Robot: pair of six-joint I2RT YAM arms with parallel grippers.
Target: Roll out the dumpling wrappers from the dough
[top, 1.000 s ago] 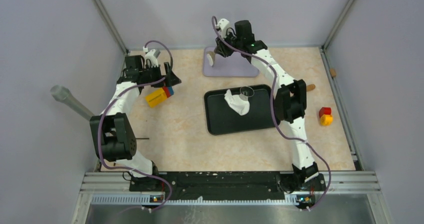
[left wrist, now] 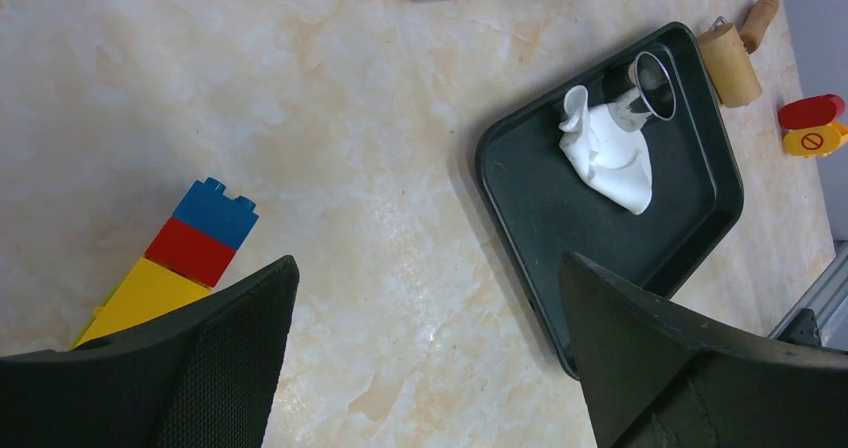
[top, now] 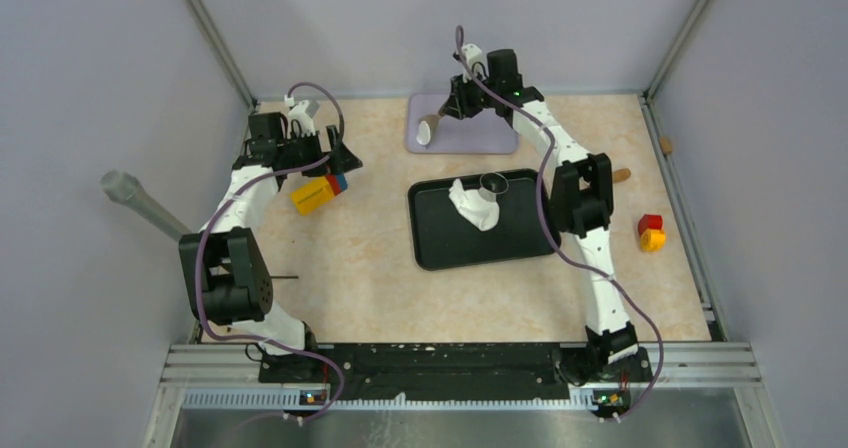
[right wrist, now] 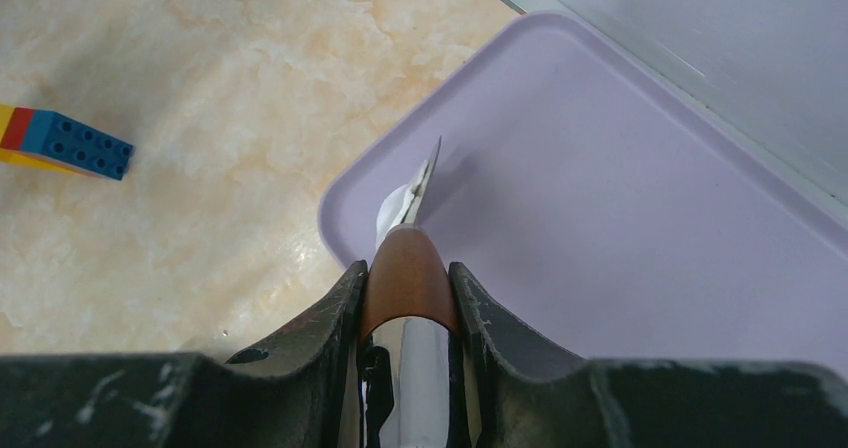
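Note:
My right gripper is shut on the brown handle of a metal-bladed tool above the left part of the lilac tray. Against the blade shows a small white piece, probably dough; in the top view it is a white oval. Whether it touches the tray I cannot tell. White, crumpled dough lies in the black tray, with a round metal cutter at its edge. On the left, my left gripper hangs open and empty. A wooden rolling pin lies beyond the black tray.
Below the left gripper are yellow, red and blue toy blocks. Red and yellow toys sit at the right edge. Between the left blocks and the black tray the tabletop is bare.
The right gripper, with the tool and white piece, moved right and a little down over the lilac tray. My left arm has hardly moved.

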